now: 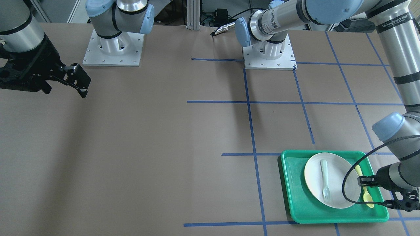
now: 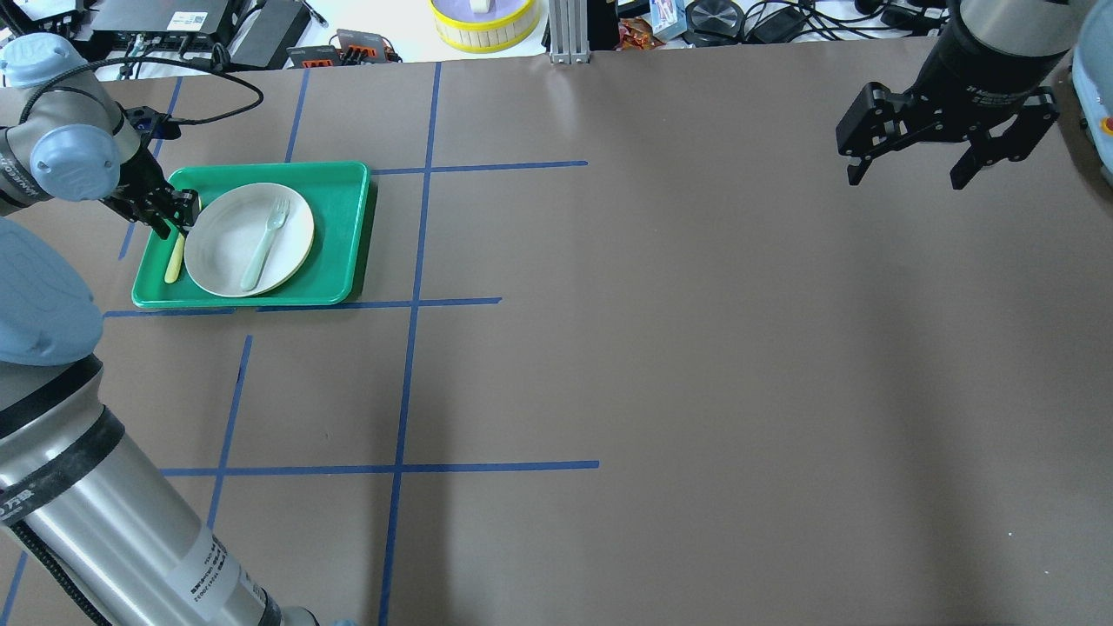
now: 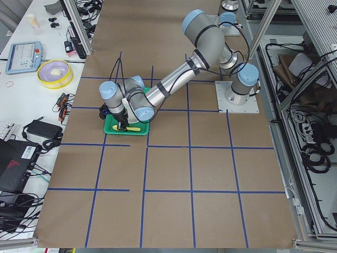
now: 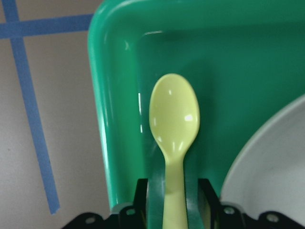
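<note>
A yellow spoon (image 4: pixel 174 119) lies in the green tray (image 4: pixel 102 71) beside the white plate (image 4: pixel 267 171), bowl end up in the left wrist view. My gripper is low over it, its fingers open on either side of the handle with a gap to each. A pale fork (image 2: pixel 265 242) lies on the plate. In the front view the wrist housing partly hides the spoon (image 1: pixel 367 196) at the tray's right side.
A second black gripper (image 1: pixel 67 78) hangs at the left in the front view, away from the tray. Wide bare table (image 2: pixel 709 344) with blue tape lines lies beside the tray.
</note>
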